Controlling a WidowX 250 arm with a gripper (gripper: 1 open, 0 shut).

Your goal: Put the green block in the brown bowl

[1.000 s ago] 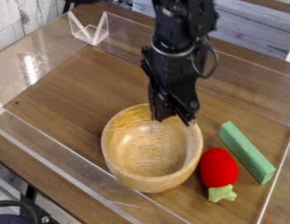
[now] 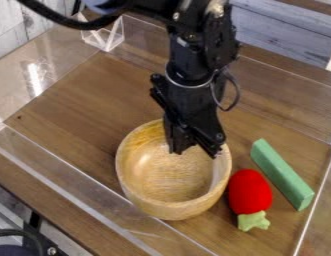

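Observation:
The green block [image 2: 281,174] is a long bar lying on the wooden surface at the right, slanted, outside the bowl. A brown bowl [image 2: 141,196] stands at the centre front, and its visible inside is empty. My black gripper [image 2: 195,146] points down over the bowl's far rim, to the left of the green block and well apart from it. Its fingers are shut, with nothing seen between them. They hide part of the bowl's far side.
A red strawberry-like toy [image 2: 248,192] with a pale green top lies between the bowl and the green block. Clear walls edge the tray [image 2: 74,183]. Bare wood [image 2: 88,115] is free at the left and back.
My gripper has moved slightly down, still above the bowl's right far rim. Block, bowl and red toy have stayed put.

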